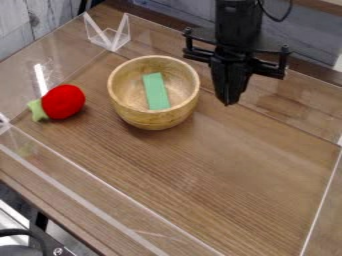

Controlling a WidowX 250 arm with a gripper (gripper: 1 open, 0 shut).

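My gripper (230,84) hangs from the dark arm at the upper right, just right of a wooden bowl (179,110); its fingertips are small and look shut, with nothing visible between them. A green block (154,92) lies inside the bowl. A red tomato-like object (64,101) with a small pale green part rests to the left of the bowl.
A clear wire or plastic holder (107,30) stands at the back left. The wooden table (214,190) is clear across the front and right. A dark object sits at the bottom left edge.
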